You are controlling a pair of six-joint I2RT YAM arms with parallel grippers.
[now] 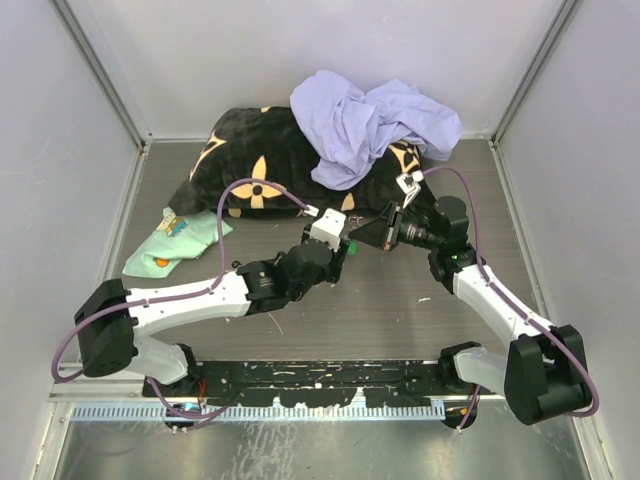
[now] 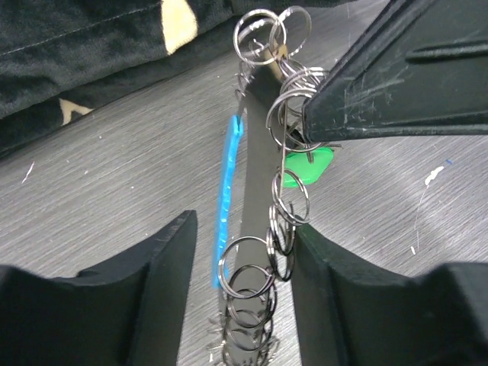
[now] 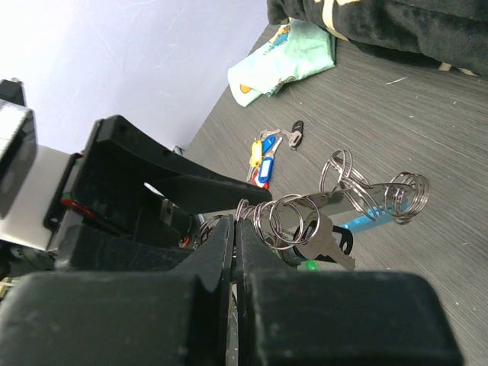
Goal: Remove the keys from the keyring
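In the left wrist view, a flat dark metal strip (image 2: 261, 145) carries many loose wire rings. A blue-headed piece (image 2: 226, 194) lies alongside it and a green key head (image 2: 311, 165) shows behind. My left gripper is part open, its fingers on either side of the strip's lower end and rings. The right finger appears close against the rings; contact is unclear. My right gripper is shut on wire rings (image 3: 286, 221) of the bunch, seen in the right wrist view. From above, both grippers meet and hide most of the bunch.
Loose keys with yellow (image 3: 256, 155), blue (image 3: 266, 169) and black (image 3: 296, 134) heads lie on the table, with a red one beside them. A mint cloth (image 1: 178, 243) sits at left. A dark cushion (image 1: 255, 160) and lilac cloth (image 1: 372, 125) fill the back. The front table is clear.
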